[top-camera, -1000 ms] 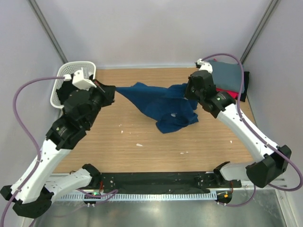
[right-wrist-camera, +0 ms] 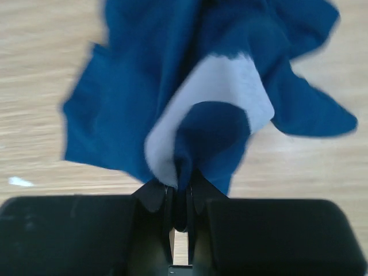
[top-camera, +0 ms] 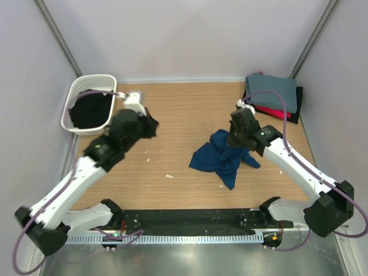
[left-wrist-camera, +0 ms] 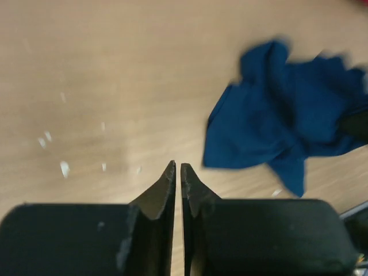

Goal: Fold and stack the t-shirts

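Observation:
A blue t-shirt [top-camera: 221, 160] lies crumpled on the right half of the wooden table. My right gripper is shut on a part of it, with a light patch showing just above the fingers. My left gripper is shut with nothing between its fingertips, left of and apart from the shirt; in the top view it is motion-blurred.
A stack of folded shirts [top-camera: 270, 86], grey, red and black, sits at the back right. A white basket [top-camera: 80, 127] with dark cloth stands at the back left. The middle and left of the table [top-camera: 167, 126] are clear apart from small white scraps.
A second ago both grippers held the shirt stretched between them; my left gripper has let go. Since then, my right gripper has lowered the shirt toward the front and the left has moved right.

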